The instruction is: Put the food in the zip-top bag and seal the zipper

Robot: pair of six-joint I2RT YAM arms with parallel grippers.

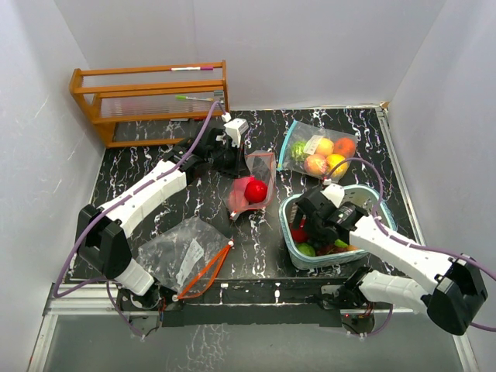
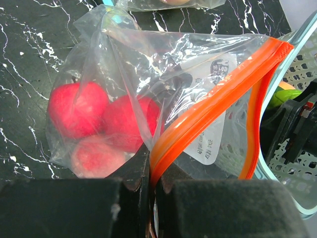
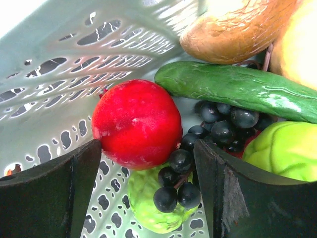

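Observation:
A clear bag with orange zipper holds several red fruits; my left gripper is shut on its edge by the opening. On the right, my right gripper is down in the pale basket, part open around a red round fruit, with dark grapes by its fingers. Also in the basket are a cucumber, green round items and an orange-brown item.
A filled zip bag lies behind the basket. An empty bag lies front left. A wooden rack stands at back left.

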